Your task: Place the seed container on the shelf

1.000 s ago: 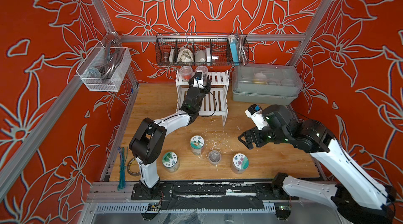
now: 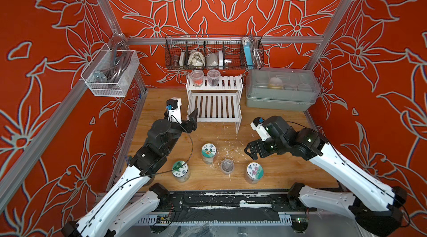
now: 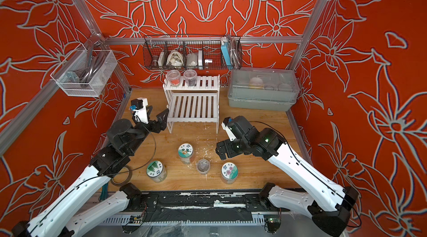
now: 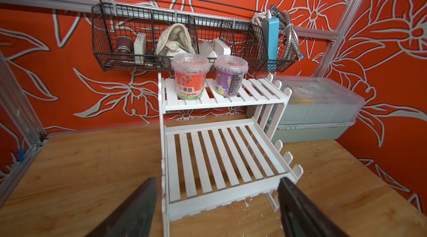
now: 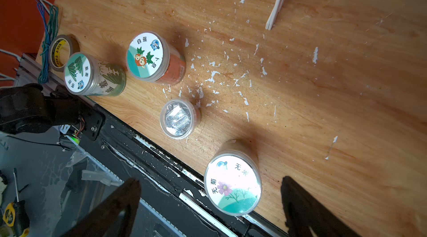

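Note:
Two clear-lidded seed containers, a red-labelled one [image 4: 190,77] and a purple-labelled one [image 4: 230,76], stand upright side by side on the top tier of the white slatted shelf [image 4: 226,161]. Clear of the shelf, in front of its left side, my left gripper [image 2: 186,119] has its fingers [image 4: 137,205] apart and nothing between them. On the table stand a carrot-lid container [image 5: 144,59], a green-leaf container [image 5: 77,73], a small clear cup [image 5: 178,119] and a flower-lid container [image 5: 233,185]. My right gripper [image 2: 256,149] hangs open and empty above the flower-lid container's far side.
Behind the shelf a black wire basket [image 2: 213,52] hangs on the rail. A grey-green lidded box [image 2: 282,88] stands to its right. The lower shelf tier and the top tier's right part are bare.
My left arm has drawn back from the purple-labelled container on the top tier, moving left and toward the front. The right gripper has shifted slightly left.

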